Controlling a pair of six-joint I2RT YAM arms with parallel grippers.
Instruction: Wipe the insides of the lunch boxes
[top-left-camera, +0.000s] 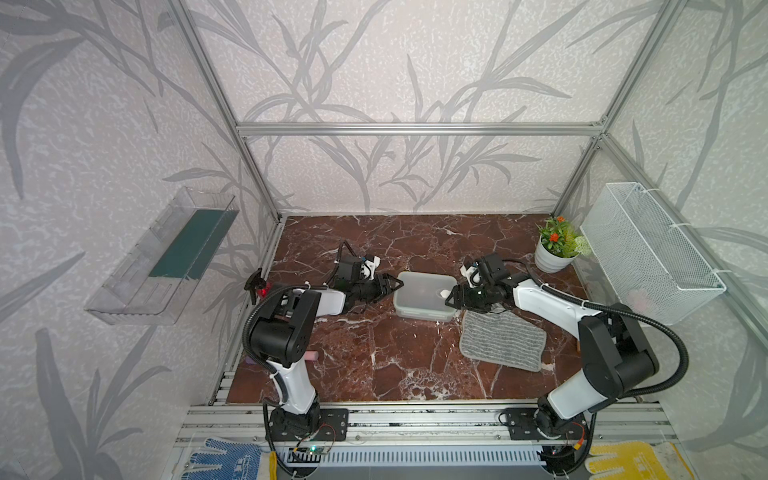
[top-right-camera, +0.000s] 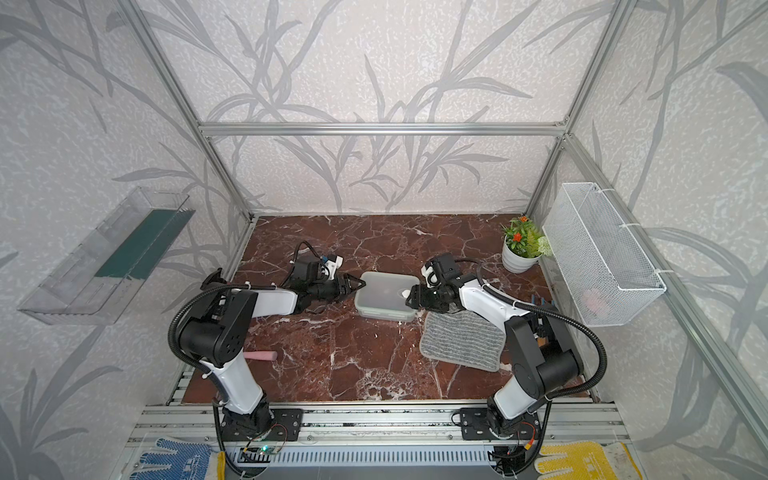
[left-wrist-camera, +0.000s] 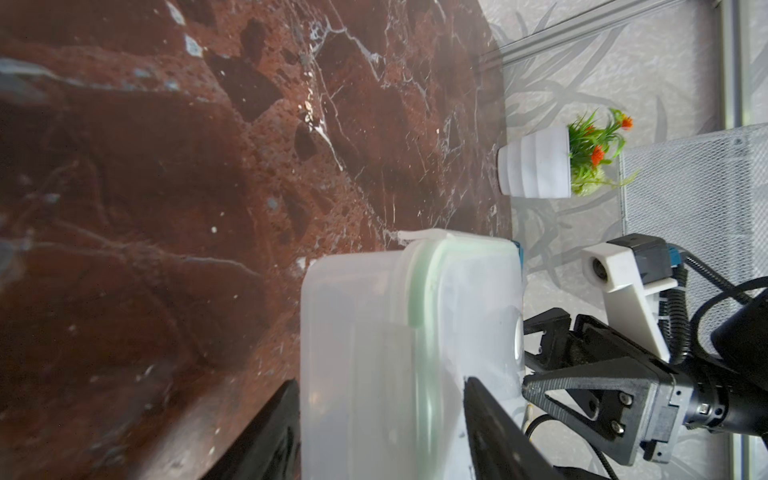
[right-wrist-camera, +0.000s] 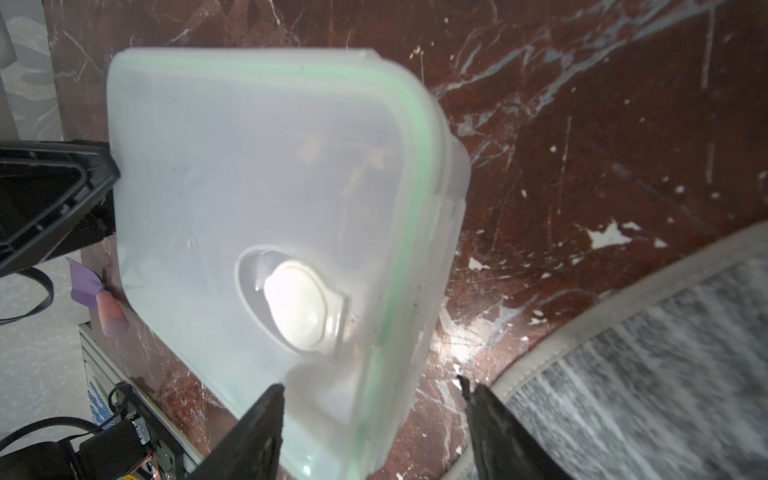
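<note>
A translucent lunch box (top-left-camera: 422, 294) with a pale green seal and its lid on stands on the marble table between my two arms. On the lid, close to its right end, is a white round valve (right-wrist-camera: 297, 305). My left gripper is part open at the box's left end, with a box corner showing between its fingers; whether they touch it I cannot tell. Over the box's right end my right gripper is open, its fingers apart around the edge of the box.
A grey ribbed cloth mat (top-left-camera: 504, 340) lies in front of the right arm. Behind that arm is a potted plant (top-left-camera: 553, 246). A pink-handled tool (top-right-camera: 261, 355) rests at the left. The table's back and front middle are clear.
</note>
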